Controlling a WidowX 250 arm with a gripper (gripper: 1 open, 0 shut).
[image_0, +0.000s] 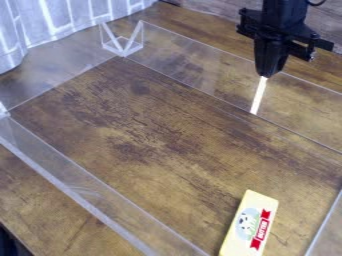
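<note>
My black gripper (269, 62) is raised at the top right, over the far side of the clear-walled enclosure, shut with nothing visible between its fingers. A pale yellow box (247, 226) with a red label and a small cartoon face lies on the wooden floor near the bottom right, well apart from the gripper.
Clear plastic walls (80, 185) border the wooden floor (147, 140), with a clear bracket (122, 40) at the back left. A white curtain (40, 20) hangs at the top left. The middle of the floor is free.
</note>
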